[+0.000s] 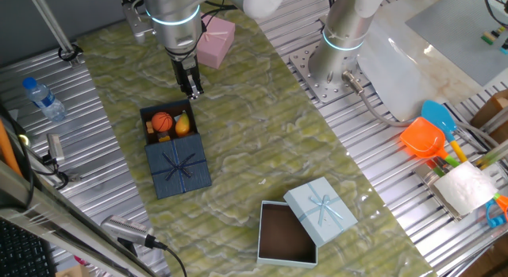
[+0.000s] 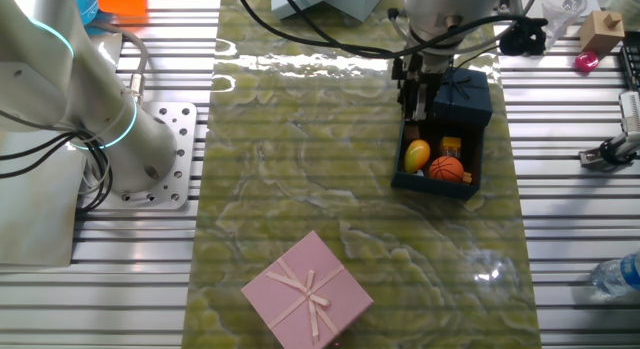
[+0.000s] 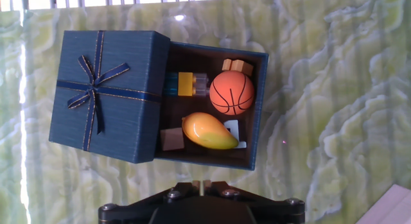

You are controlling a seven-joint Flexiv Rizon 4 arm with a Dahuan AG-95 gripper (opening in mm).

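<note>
A dark blue box [image 1: 145, 132] stands partly uncovered, its ribboned lid [image 3: 115, 99] lying over one side. Inside the exposed part are an orange toy basketball [image 3: 232, 93], a yellow-orange mango [image 3: 209, 131], a yellow-and-clear block piece [image 3: 186, 84] and small wooden blocks [image 3: 237, 66]. My gripper shows at the bottom of the wrist view, fingertips together and nothing visible between them. In exterior view 1 the gripper [image 1: 195, 95] hangs just beyond the open end of the box, apart from the toys.
An empty light blue box [image 1: 286, 233] has its lid [image 1: 321, 211] leaning across one edge. A closed pink box [image 2: 307, 290] sits on the green marbled mat [image 2: 290, 169]. A water bottle [image 1: 44, 100] stands off the mat; the mat's middle is clear.
</note>
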